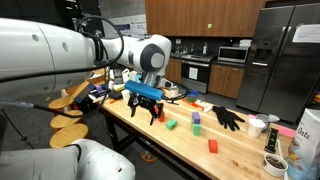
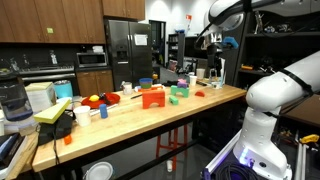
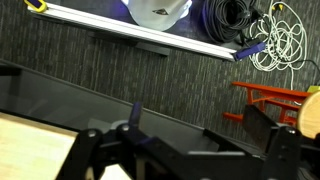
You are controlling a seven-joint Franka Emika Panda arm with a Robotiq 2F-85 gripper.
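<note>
My gripper (image 1: pixel 144 114) is open and empty, hanging beside the near edge of the wooden table (image 1: pixel 188 152) in the first exterior view. Below it in the wrist view lies dark floor, with the gripper spread wide at the bottom and a pale strip of tabletop (image 3: pixel 40 150) at lower left. On the table, a red block lies closest to the gripper. A purple and green block (image 1: pixel 196 122) stands farther right, and a red block (image 1: pixel 213 146) lies beyond that. Nothing touches the fingers.
Black gloves (image 1: pixel 226 117), a white container (image 1: pixel 256 128) and a bowl of dark contents (image 1: pixel 274 164) occupy the table's far right side. A stool with an orange-brown seat (image 1: pixel 68 134) is left of the arm. Bare tabletop lies between the red block and the near edge.
</note>
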